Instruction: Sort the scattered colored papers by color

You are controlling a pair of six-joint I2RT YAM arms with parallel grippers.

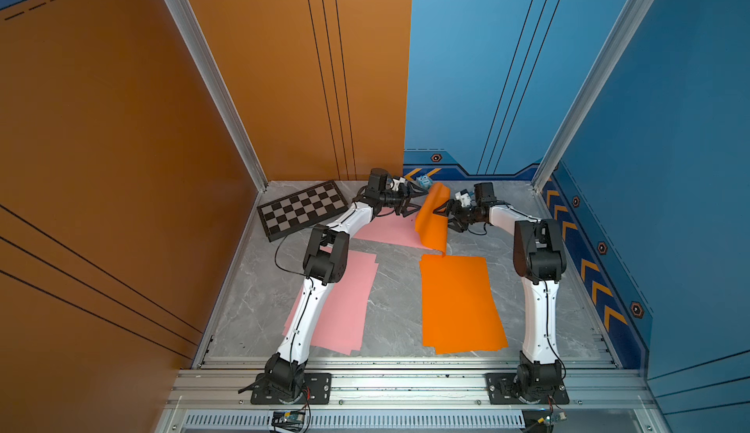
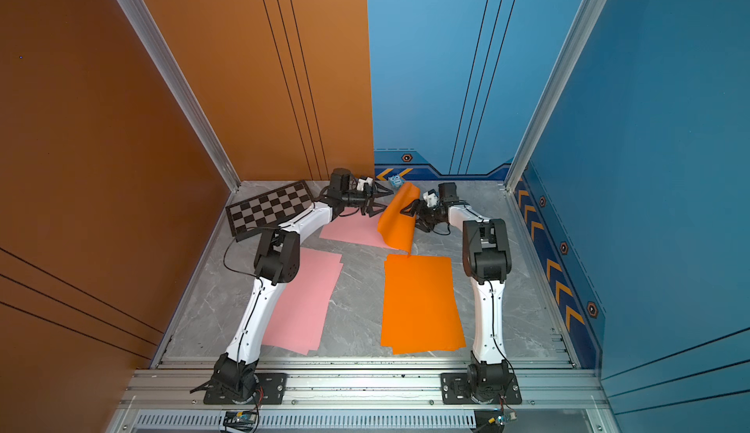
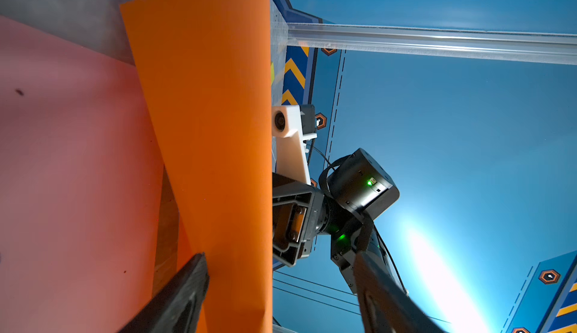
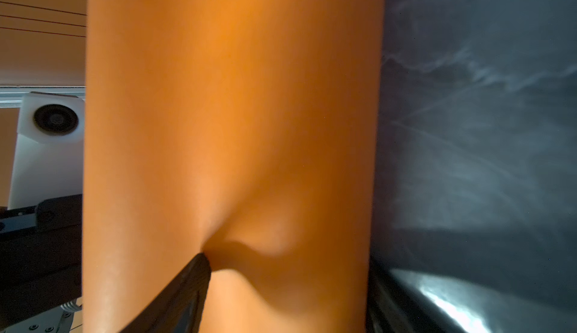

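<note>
A curled orange sheet [image 1: 432, 218] [image 2: 398, 218] [image 3: 204, 92] stands at the back centre over a loose pink sheet [image 1: 383, 230] [image 3: 72, 171]. My left gripper [image 1: 410, 198] is open just left of it, its blurred fingers near the curl in the left wrist view. My right gripper [image 1: 447, 212] is at the sheet's right side; in its wrist view the orange paper [image 4: 234, 122] is dented at one fingertip, and whether it is gripped is unclear. A pink stack [image 1: 343, 292] lies front left, an orange stack [image 1: 461, 304] front right.
A checkered board [image 1: 301, 209] lies at the back left. A small blue object [image 1: 425, 180] is behind the orange sheet. Bare table [image 1: 398, 300] shows between the stacks.
</note>
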